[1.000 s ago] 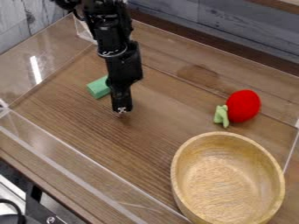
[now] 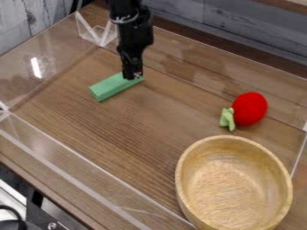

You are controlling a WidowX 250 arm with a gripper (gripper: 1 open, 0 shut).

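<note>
The black robot gripper (image 2: 133, 70) reaches down from the top centre, its tips just above the right end of a pale green block (image 2: 113, 87) lying on the wooden table (image 2: 132, 153). The fingers look narrow and close together, with nothing visible held between them. Whether the tips touch the block I cannot tell.
A red round object (image 2: 249, 108) with a small green piece (image 2: 228, 118) beside it lies at the right. A large tan bowl (image 2: 234, 144) is at the lower right. The table's left and centre are mostly clear.
The gripper has moved back and up in the view, away from the front of the table. The green block now shows more fully; it was partly hidden by the gripper before.
</note>
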